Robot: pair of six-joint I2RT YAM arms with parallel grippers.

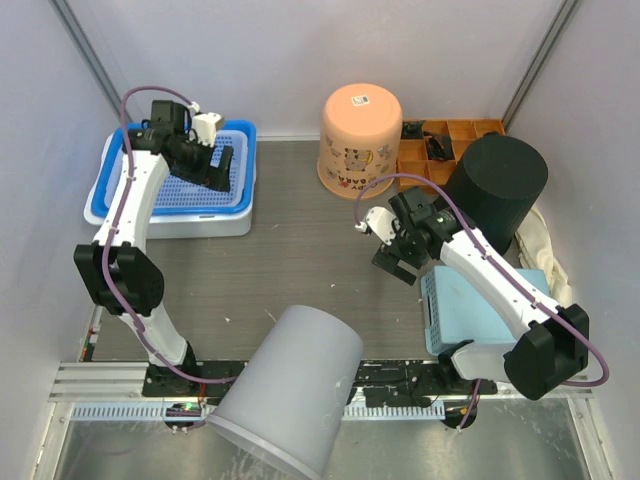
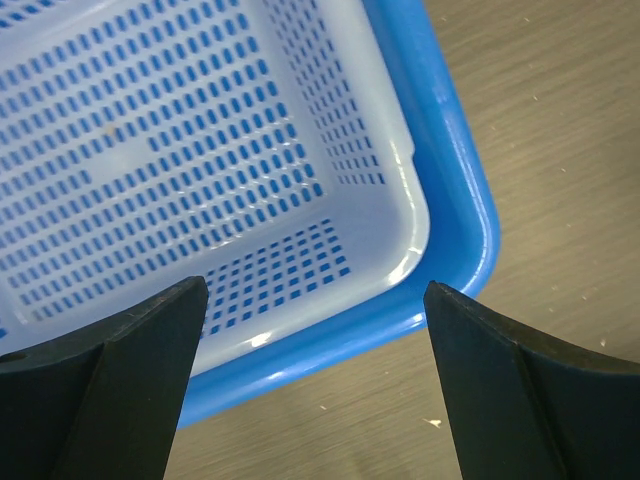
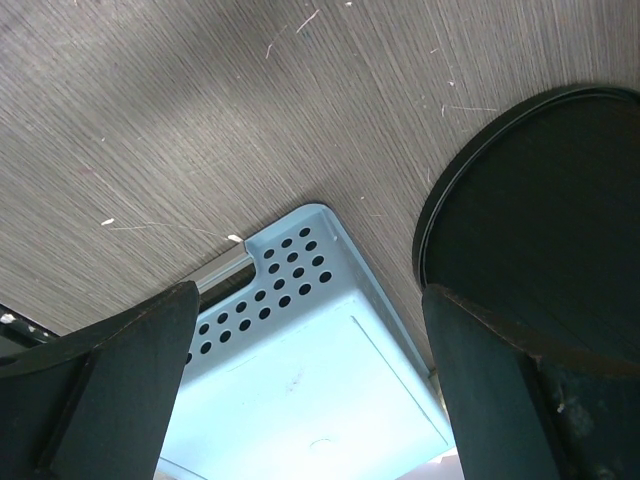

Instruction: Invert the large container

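At the back left stand nested containers, open side up: a white perforated basket (image 2: 235, 150) inside a blue-rimmed one (image 2: 460, 170), with a white outer tub (image 1: 205, 228) beneath. Above them my left gripper (image 1: 221, 168) is open; in its wrist view the near rim and a corner run between and beyond the fingers, with nothing gripped. My right gripper (image 1: 396, 265) is open and empty over the floor's right side, near a light-blue perforated basket (image 3: 300, 370) lying bottom up.
An orange bucket (image 1: 355, 140) stands bottom up at the back, beside an orange divided tray (image 1: 465, 130). A black bin (image 1: 500, 180) is at the right. A grey bucket (image 1: 295, 390) lies tilted at the front. The middle floor (image 1: 310, 240) is clear.
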